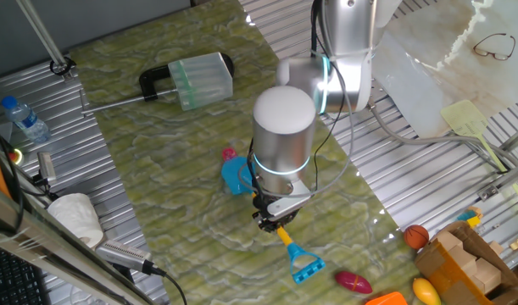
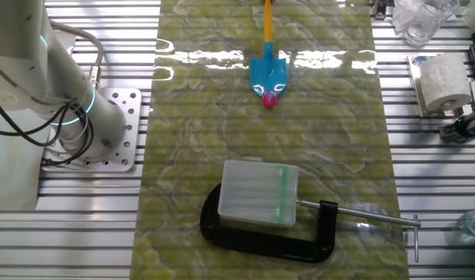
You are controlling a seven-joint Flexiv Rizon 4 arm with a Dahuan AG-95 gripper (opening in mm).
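Note:
A toy shovel with a blue blade (image 2: 268,71), yellow shaft (image 2: 268,22) and blue grip (image 1: 306,266) runs beneath my gripper (image 1: 274,222). The gripper is round the yellow shaft and appears shut on it, although the fingers are mostly hidden by the wrist. In exterior view 2 the blade points towards the clamp side of the table. A small pinkish-red object (image 2: 269,99) is at the blade's tip; whether it lies on the blade or just touches it I cannot tell.
A black clamp (image 2: 268,243) with a translucent box (image 2: 256,193) lies on the green marbled mat (image 2: 183,124). Near the handle are a dark red oval toy (image 1: 353,282), a small basketball (image 1: 416,236) and a cardboard box (image 1: 449,261). Bare mat separates the blade from the clamp.

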